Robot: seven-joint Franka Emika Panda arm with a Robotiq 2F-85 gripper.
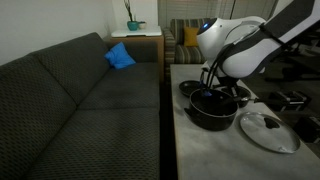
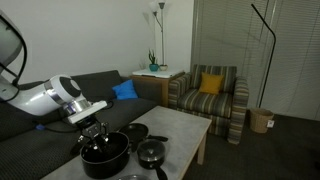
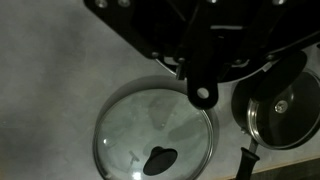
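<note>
My gripper (image 1: 210, 88) reaches down into a large black pot (image 1: 212, 117) at the table's near side. In exterior view 2 the arm comes from the left, and the gripper is over the same pot (image 2: 104, 158). A small blue patch (image 1: 208, 94) shows low on or beside the gripper, inside the pot; whether it is held cannot be made out. In the wrist view the gripper's dark body covers the pot. Below it a dark handle with a round hole (image 3: 203, 93) sticks out. The fingertips are hidden against the dark pot.
A glass lid (image 3: 155, 132) with a black knob lies beside the pot. A smaller lidded saucepan (image 2: 151, 153) and a dark pan (image 2: 133, 130) are close by. The grey sofa (image 1: 85, 105) runs along the table. Bare tabletop (image 1: 225, 160) lies in front of the pot.
</note>
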